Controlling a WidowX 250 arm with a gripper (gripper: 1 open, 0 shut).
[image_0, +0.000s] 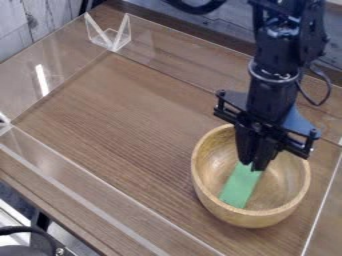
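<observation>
A wooden bowl (218, 191) sits on the table at the lower right with a green oblong object (242, 186) lying in it. The black gripper (254, 157) is lowered over the back of the bowl, its fingertips just above the green object's upper end. Whether the fingers are apart or touching the object is hard to tell.
The wooden table (94, 137) is largely clear to the left and behind. A clear plastic V-shaped piece (111, 35) stands at the back left. Black cables show at the lower left corner.
</observation>
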